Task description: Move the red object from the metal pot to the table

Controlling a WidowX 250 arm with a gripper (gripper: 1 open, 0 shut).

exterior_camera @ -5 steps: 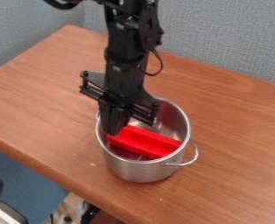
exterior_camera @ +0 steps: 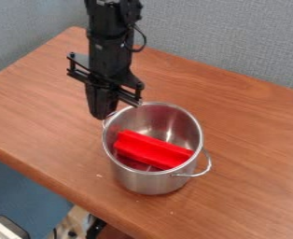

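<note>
A bright red, angular bar [exterior_camera: 153, 149] lies slanted inside the metal pot [exterior_camera: 146, 179], its near right end close to the rim by the right handle. The pot stands upright on the wooden table [exterior_camera: 249, 168]. Beyond the pot's far left rim, above the table, is my black gripper [exterior_camera: 112, 105], pointing down and clear of the red object. Nothing red shows at its fingers. Its small dark fingers blur together, so how far apart they stand is hard to make out.
Bare tabletop stretches to the right of the pot and to the far left. The table's front left edge [exterior_camera: 68, 187] runs close by the pot. Grey walls [exterior_camera: 236, 42] close off the back. Wire handles stick out from the pot's rim.
My gripper has withdrawn from over the pot, moving left and back toward the far side. The red object and the pot look unmoved.
</note>
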